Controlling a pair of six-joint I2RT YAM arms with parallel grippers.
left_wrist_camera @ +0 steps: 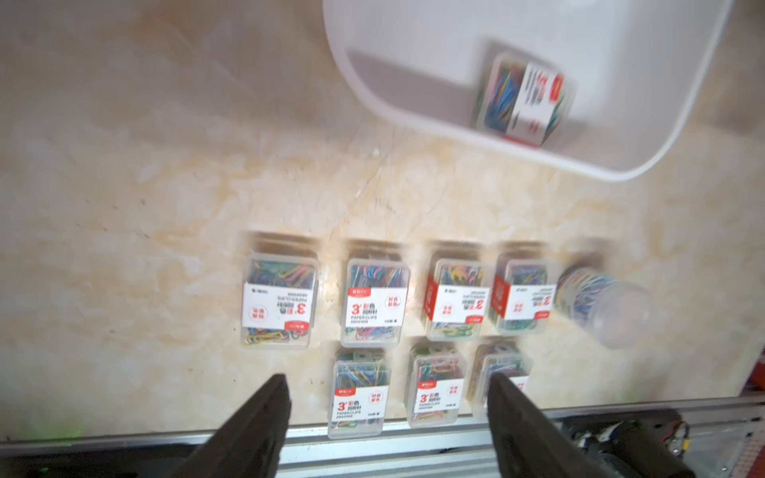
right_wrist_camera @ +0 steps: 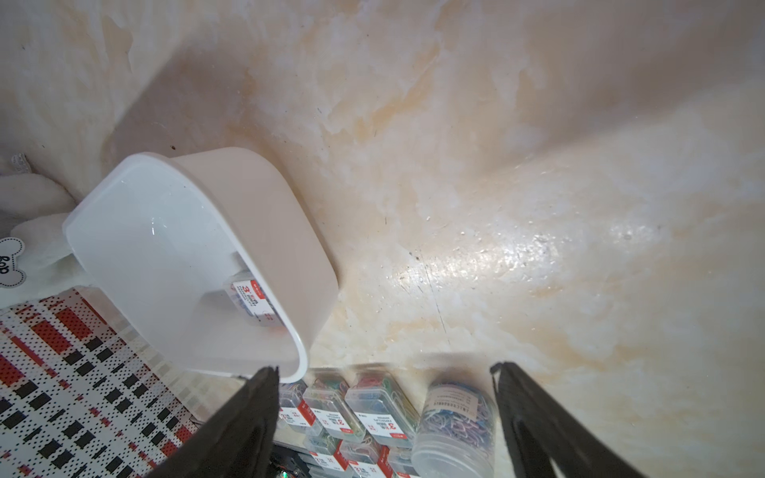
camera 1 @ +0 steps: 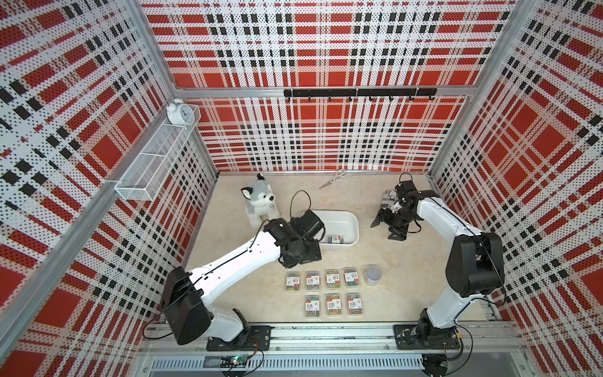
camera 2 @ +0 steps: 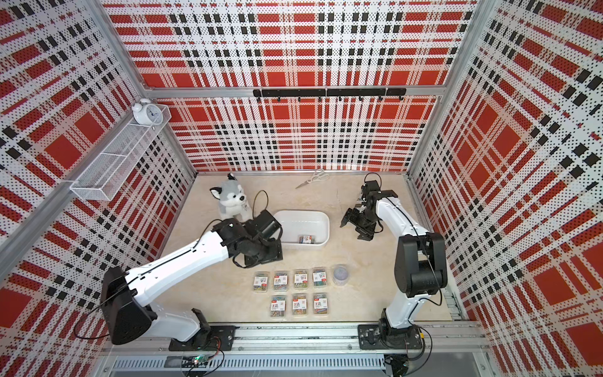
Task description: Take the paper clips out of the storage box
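Note:
A white storage box (camera 2: 304,216) holds one paper clip box (left_wrist_camera: 522,107) near its front wall. Seven more clear paper clip boxes (camera 1: 333,303) lie in two rows in front of it, beside a round tub (camera 2: 340,274) of clips. My left gripper is raised over the table by the box's front left, open and empty. My right gripper stands off to the right of the box, fingers apart with nothing held between them.
A plush husky (camera 1: 257,199) sits left of the box, scissors (camera 2: 311,177) lie at the back, and a wire shelf with a clock hangs on the left wall. The table is clear at far left and front right.

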